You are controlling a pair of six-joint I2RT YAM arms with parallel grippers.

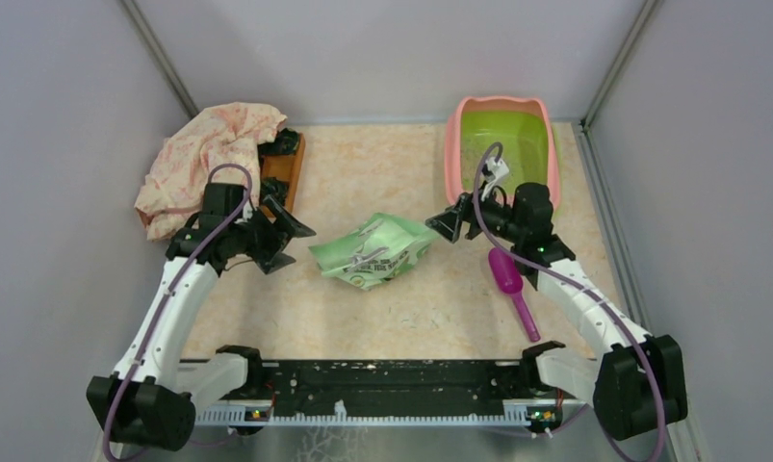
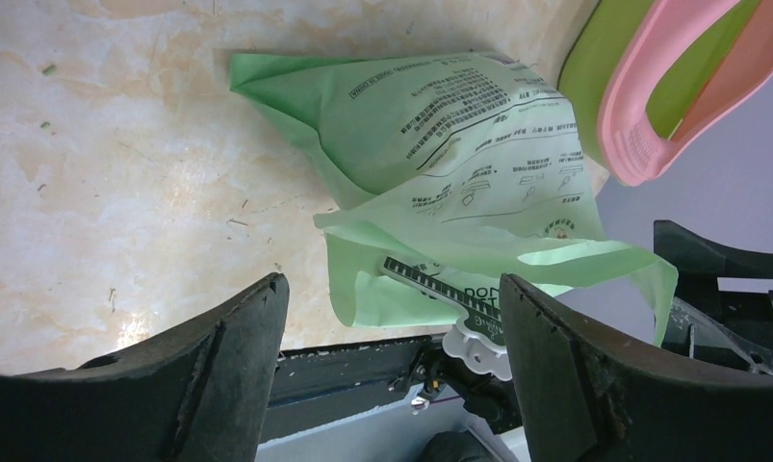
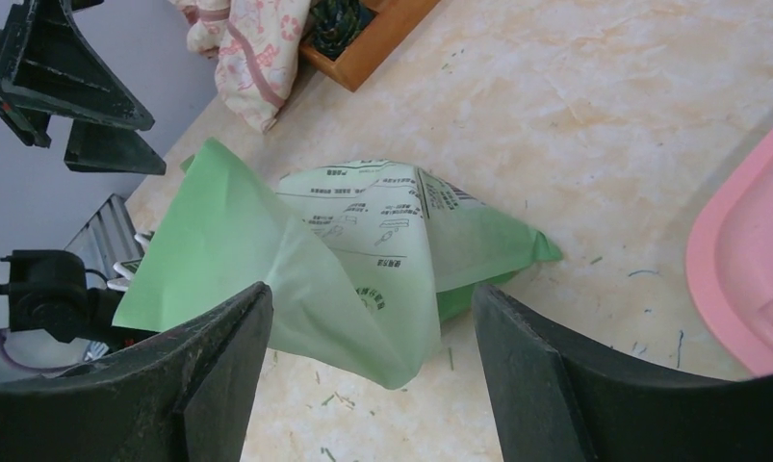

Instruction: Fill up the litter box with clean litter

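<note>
A crumpled green printed bag (image 1: 373, 250) lies in the middle of the table, a long clip (image 2: 435, 287) at its loose end in the left wrist view. The pink-rimmed litter box (image 1: 453, 144) with green interior stands at the back right. My left gripper (image 1: 291, 241) is open left of the bag, nothing between its fingers. My right gripper (image 1: 450, 219) is open by the bag's right end, near the box, also empty. A purple scoop (image 1: 507, 274) lies at the right front.
A wooden tray (image 1: 284, 168) with dark contents and a patterned cloth (image 1: 204, 154) are at the back left. The table (image 1: 363, 164) is clear behind and in front of the bag.
</note>
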